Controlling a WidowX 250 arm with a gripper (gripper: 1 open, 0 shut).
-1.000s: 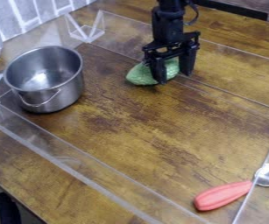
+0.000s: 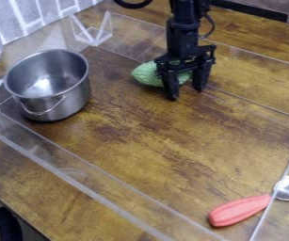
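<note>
A green, oblong object [image 2: 150, 73] lies on the wooden table toward the back middle. My black gripper [image 2: 184, 79] is down over its right part, fingertips low near the tabletop, hiding part of it. Whether the fingers are closed on it is hard to make out.
A steel pot [image 2: 46, 85] stands at the left. A pink-handled scoop [image 2: 241, 209] lies at the front right. Clear plastic edging runs round the work area. The middle of the wooden table [image 2: 147, 151] is clear.
Since a second ago my gripper has come lower over the green object and slightly right. The pot and scoop have not moved.
</note>
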